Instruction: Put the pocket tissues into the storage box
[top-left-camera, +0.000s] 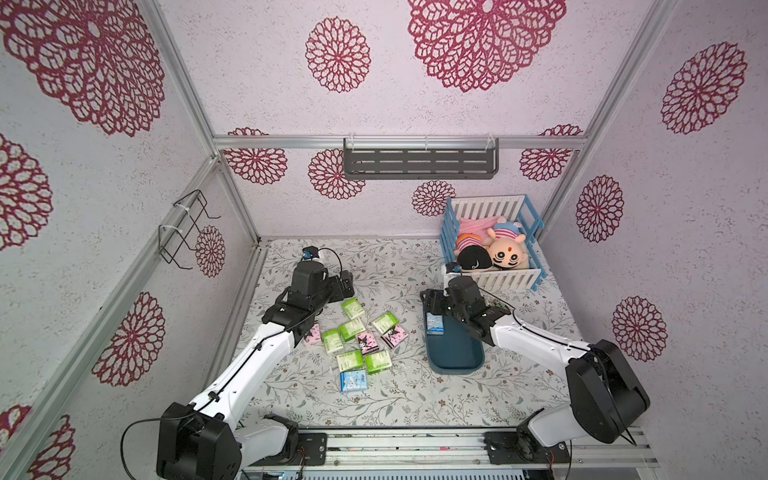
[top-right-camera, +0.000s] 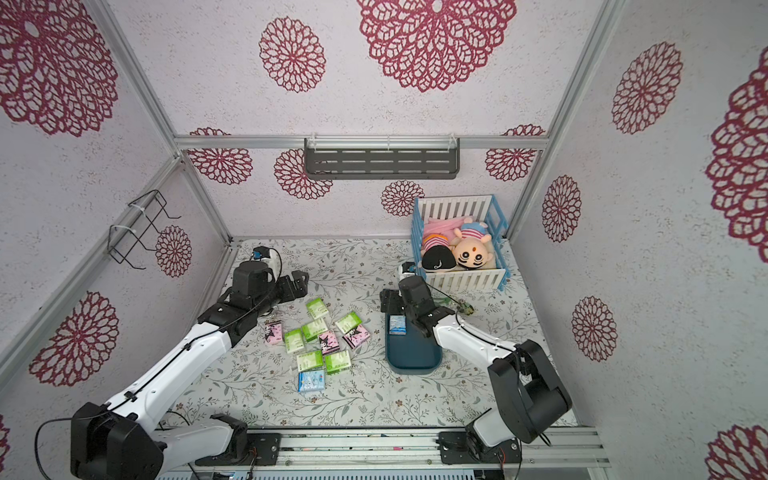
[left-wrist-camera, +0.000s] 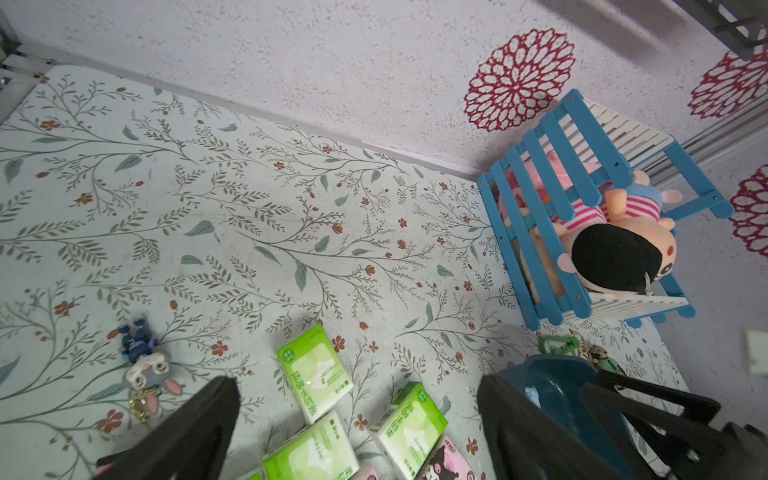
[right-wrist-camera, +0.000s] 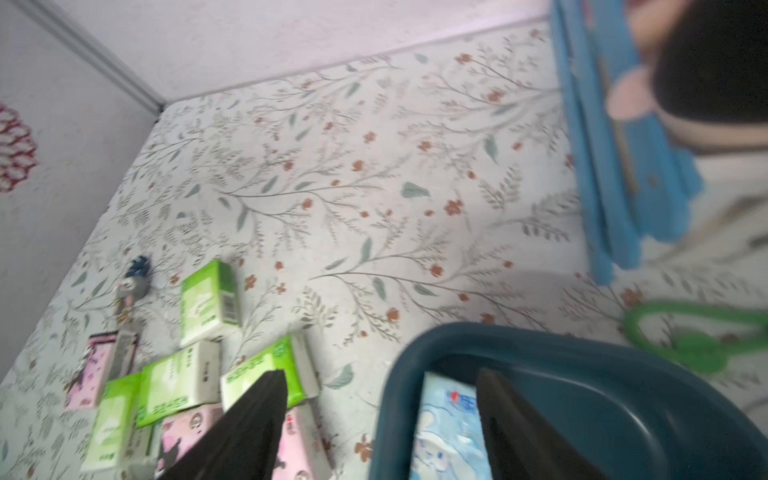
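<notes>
A blue tissue pack (top-left-camera: 434, 324) lies inside the dark blue storage box (top-left-camera: 454, 370), against its left side. Over the box's back left corner, my right gripper is open and empty. Loose on the table to the left are several green packs (top-left-camera: 349, 361), pink ones (top-left-camera: 367, 343) and another blue pack (top-left-camera: 353, 380). My left gripper hangs open just behind this group, nothing between its fingers. The nearest to it is a green pack (left-wrist-camera: 315, 373). One pink pack (top-right-camera: 273, 332) lies apart at the left, partly behind my left arm in the top left view.
A blue-and-white crib (top-left-camera: 499, 279) with dolls stands behind the box. Small keychain toys lie on the table: a grey-and-blue figure (left-wrist-camera: 147, 368) at left, a green one (left-wrist-camera: 560, 345) by the crib. The table's back middle is clear.
</notes>
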